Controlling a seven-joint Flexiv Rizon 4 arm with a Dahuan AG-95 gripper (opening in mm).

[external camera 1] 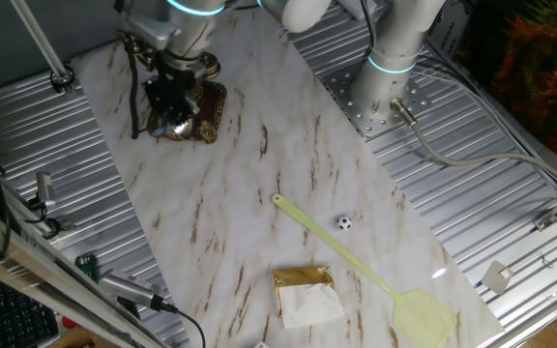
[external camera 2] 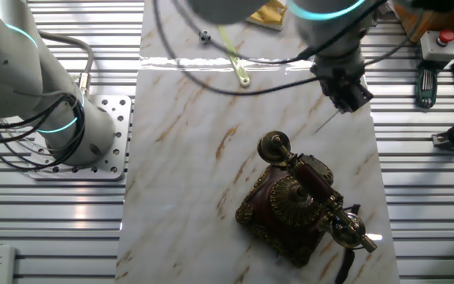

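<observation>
An antique-style telephone in dark red and brass (external camera 2: 294,197) stands on the marbled tabletop, its handset (external camera 2: 314,180) lying across the top. In exterior view 2 my gripper (external camera 2: 351,101) hangs beyond the phone, with a visible gap between the two in the picture. Exterior view 1 has the black gripper (external camera 1: 167,121) overlapping the telephone (external camera 1: 208,111) and covering much of it. Its fingers are dark and blurred there, so whether they are apart or closed does not show. A thin rod can be made out jutting from them in exterior view 2.
A pale green fly swatter (external camera 1: 341,249), a small black-and-white ball (external camera 1: 344,222) and a gold-and-white packet (external camera 1: 307,298) lie across the table. Between them and the phone the tabletop is clear. A dark cord (external camera 1: 134,101) lies beside the phone.
</observation>
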